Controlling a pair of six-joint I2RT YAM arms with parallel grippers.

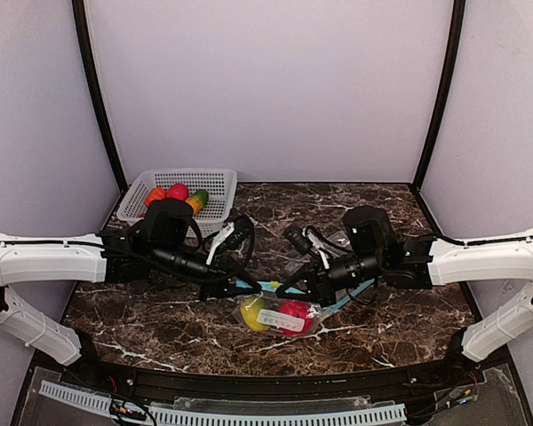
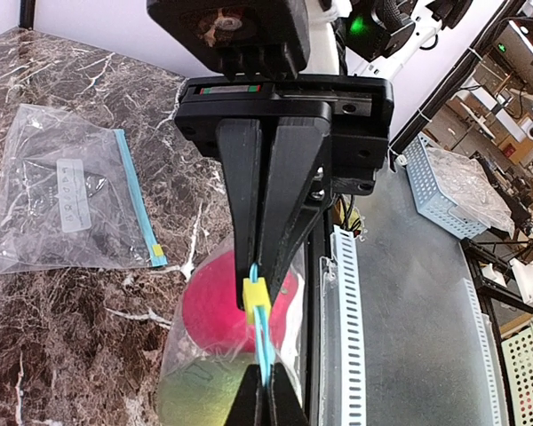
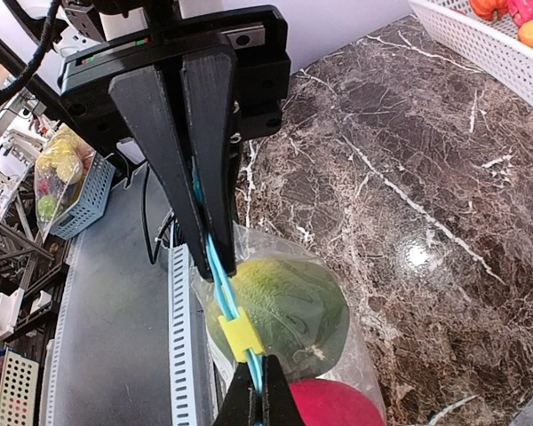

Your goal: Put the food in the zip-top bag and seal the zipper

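Note:
A clear bag (image 1: 275, 319) holding a red and a yellow-green food item hangs low at the table's front middle, its blue zip strip and yellow slider (image 2: 255, 299) at the top. My left gripper (image 1: 251, 286) and right gripper (image 1: 284, 288) are shut on the strip from either side, close to the slider. In the left wrist view the red food (image 2: 215, 302) shows through the plastic; in the right wrist view the green food (image 3: 284, 315) does.
A white basket (image 1: 178, 186) of produce stands back left. An empty zip bag lies flat on the table at the right side, partly behind my right arm. The back middle of the marble table (image 1: 275, 213) is clear.

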